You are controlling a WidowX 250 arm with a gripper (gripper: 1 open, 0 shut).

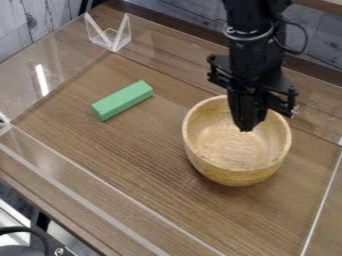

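The black robot gripper (249,105) hangs over the back half of a pale yellow bowl (235,160) at the right of the camera view, its fingers pointing down and held close together, shut, with nothing visible between them. The bowl is empty where visible; part of its back is hidden by the gripper. A green block (123,100) lies on the wooden table (107,190) at the left, apart from the bowl and the gripper.
A clear wire-like or plastic object (110,30) sits at the back left. Cables run along the front left corner. The middle and front of the table are clear.
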